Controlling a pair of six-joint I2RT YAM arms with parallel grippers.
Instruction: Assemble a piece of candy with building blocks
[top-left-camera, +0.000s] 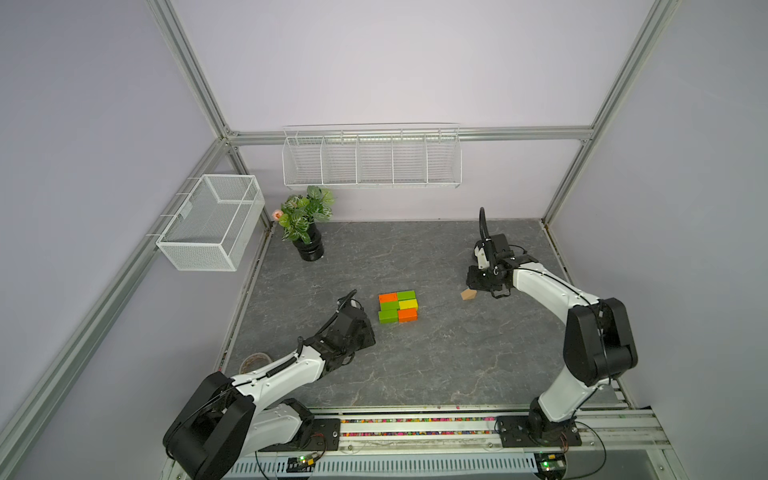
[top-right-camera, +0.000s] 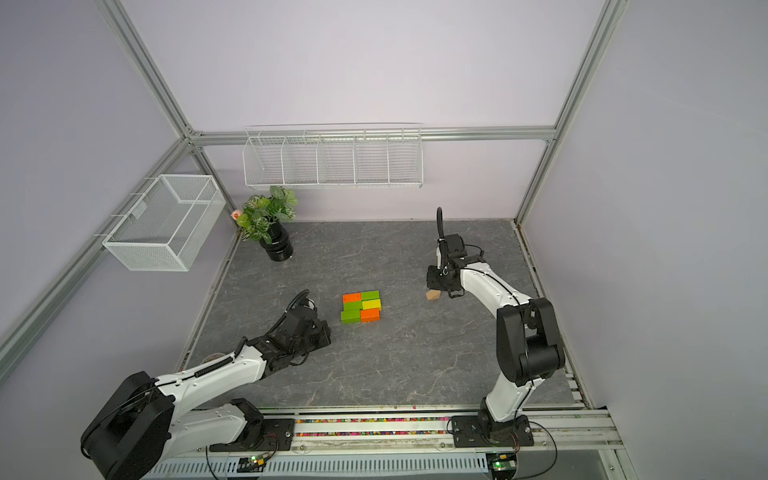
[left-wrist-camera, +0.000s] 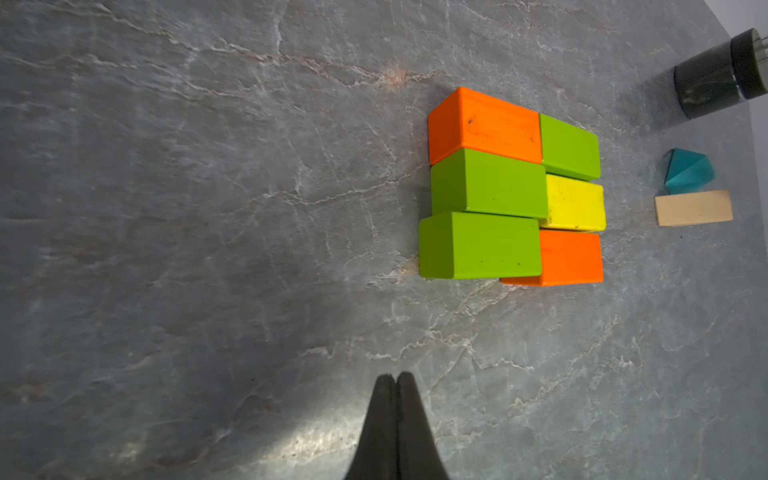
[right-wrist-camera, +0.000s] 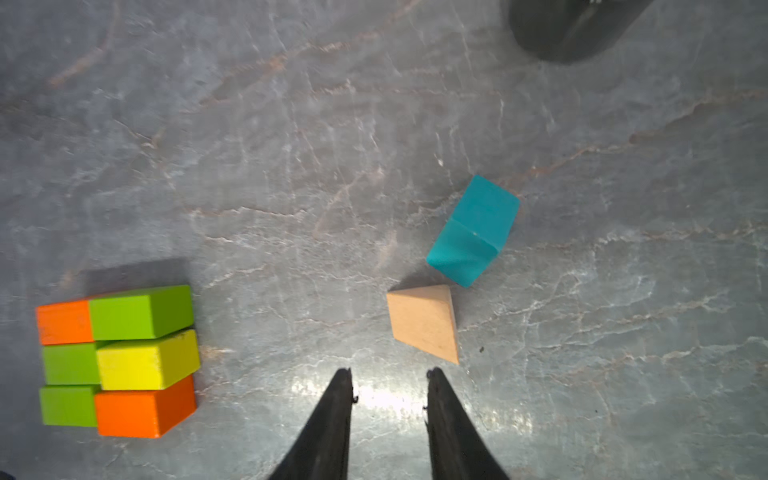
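Note:
Six orange, green and yellow blocks form a two-column rectangle on the table. To its right lie a tan triangular block and a teal block, hidden behind my right gripper in the top left view. My right gripper is open above and just short of the tan block, nothing between its fingers. My left gripper is shut with nothing showing between its fingers, left of the block group and above the table.
A black cylinder stands behind the teal block. A potted plant is at the back left; wire baskets hang on the walls. The middle back and front of the table are clear.

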